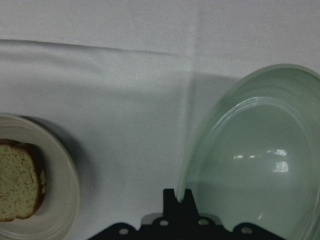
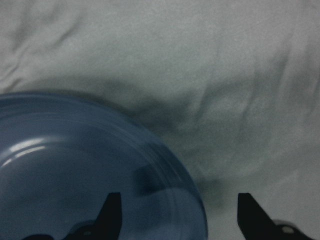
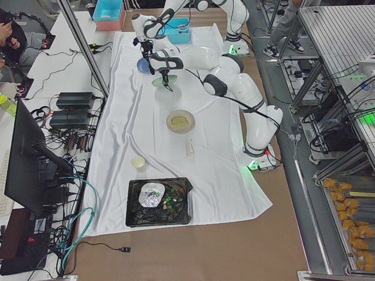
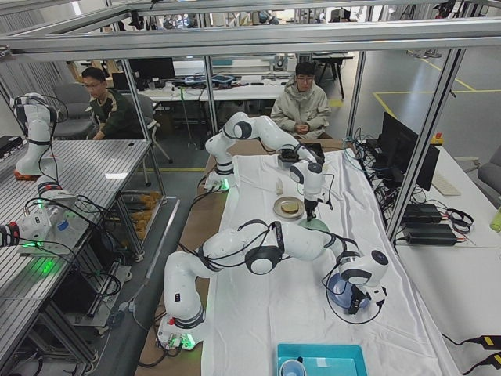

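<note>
In the left wrist view my left gripper is shut on the rim of a pale green plate (image 1: 255,170), beside a beige plate (image 1: 55,200) holding a slice of bread (image 1: 17,180). In the right wrist view my right gripper stands open over the rim of a blue plate (image 2: 75,170), one finger above the plate and the other over the cloth. In the camera left view the green plate (image 3: 161,83) lies between the beige plate (image 3: 180,113) and the blue plate.
A blue bin (image 4: 329,360) with a cup stands at the far end by the right arm. A cream cup (image 3: 137,162) and a black tray (image 3: 158,219) with foil and small items sit at the other end. The white cloth around the cream cup is mostly clear.
</note>
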